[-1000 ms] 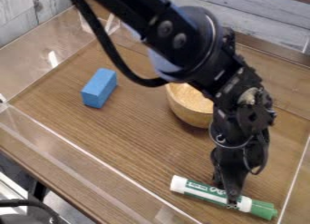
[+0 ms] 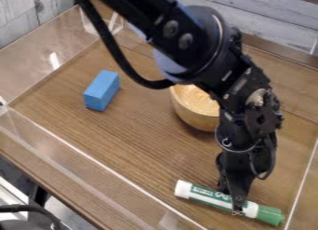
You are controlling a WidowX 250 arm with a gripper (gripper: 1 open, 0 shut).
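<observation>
My black gripper [image 2: 237, 189] points down at the lower right, its tips at a white marker with a green cap and a green label [image 2: 199, 193] that lies along the front of the wooden table. The fingers look close together; whether any of the marker is between them cannot be made out.
A round wooden bowl [image 2: 192, 103] sits behind the arm, partly hidden by it. A blue box [image 2: 100, 90] lies at the left. The middle of the table [image 2: 99, 150] is clear. A pale wall runs along the back.
</observation>
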